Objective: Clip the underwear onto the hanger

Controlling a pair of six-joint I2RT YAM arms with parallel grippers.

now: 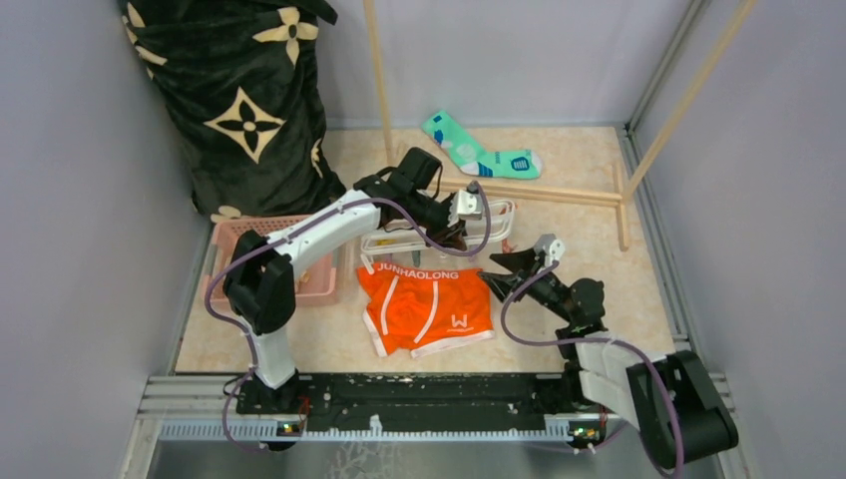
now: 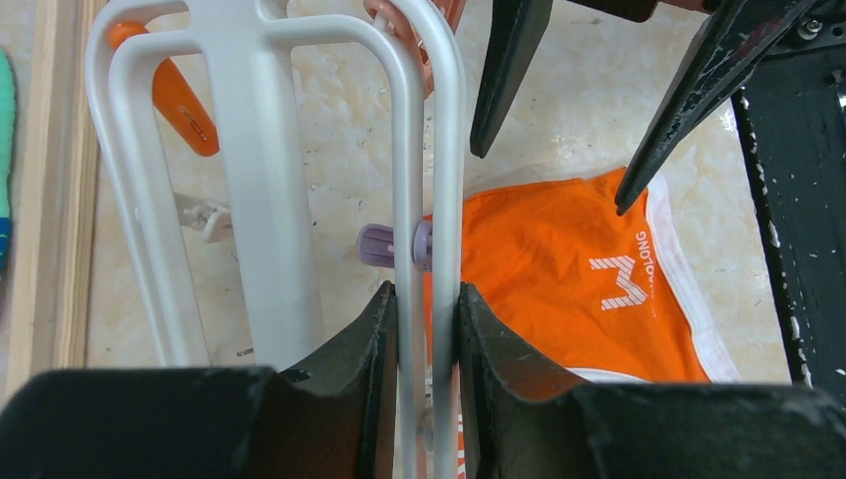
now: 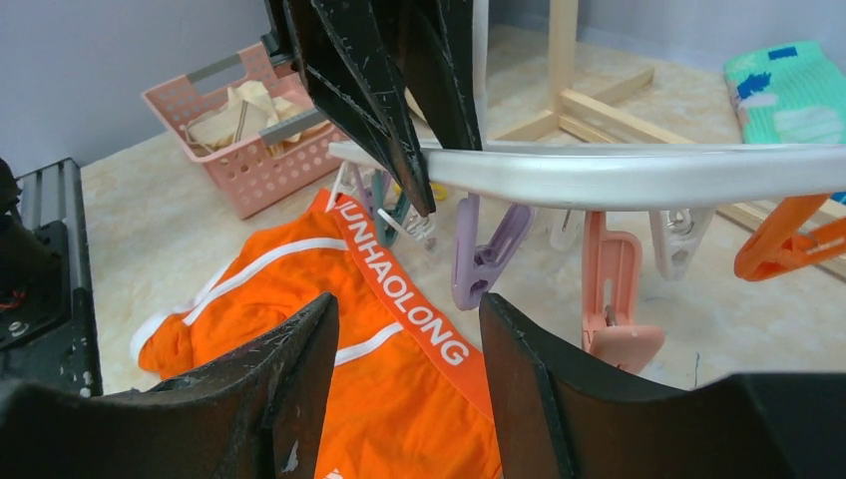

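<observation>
Orange underwear (image 1: 424, 314) lies spread on the table, its lettered waistband (image 3: 384, 259) toward the hanger. My left gripper is shut on a rail of the white hanger (image 2: 264, 190), holding it above the waistband side. From the hanger dangle a purple clip (image 3: 489, 254), a pink clip (image 3: 611, 289), an orange clip (image 3: 778, 239) and a teal clip (image 3: 391, 210). Whether a white clip (image 1: 367, 262) at the waistband's left corner grips the cloth, I cannot tell. My right gripper stands open by the waistband's right end, nothing visible between its fingers.
A pink basket (image 1: 221, 261) stands at the left beside a dark patterned cushion (image 1: 249, 125). Behind the hanger runs a wooden rack bar (image 1: 559, 194), with a green sock (image 1: 464, 150) beyond it. Table to the right of the underwear is largely free.
</observation>
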